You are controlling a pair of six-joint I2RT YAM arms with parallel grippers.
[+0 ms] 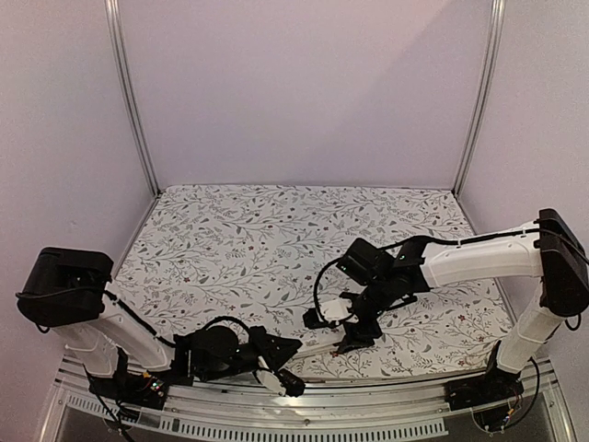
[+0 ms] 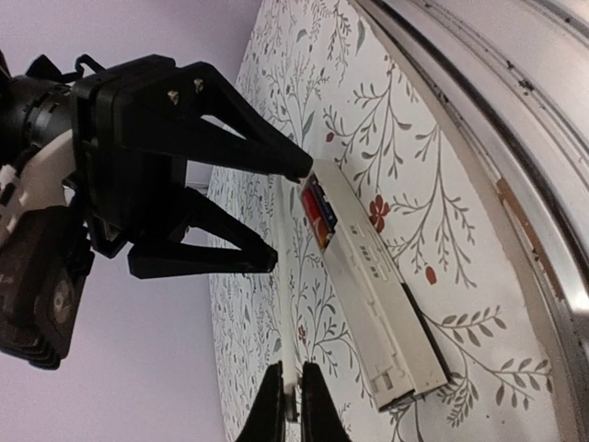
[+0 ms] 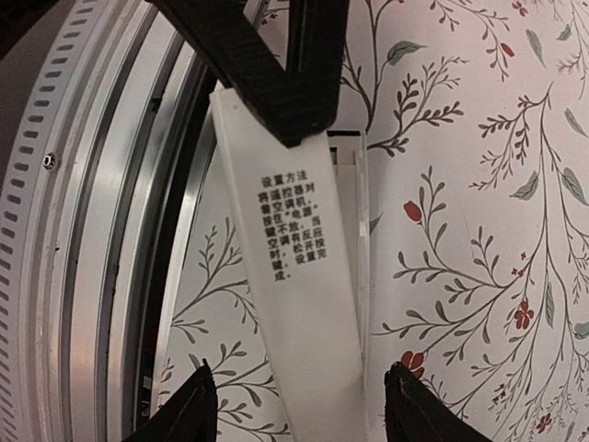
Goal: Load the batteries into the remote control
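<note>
The white remote lies on the patterned surface near the front edge, battery compartment up, with red-and-blue batteries in its far end in the left wrist view. My left gripper is shut at the remote's near left, on a thin white strip beside it or against it; which is unclear. My right gripper hangs part open just over the battery end, fingertips either side above it. In the right wrist view a white piece with printed text lies lengthwise below the black fingers.
The metal rail runs along the front edge, close to the remote. The rest of the patterned table behind both arms is clear.
</note>
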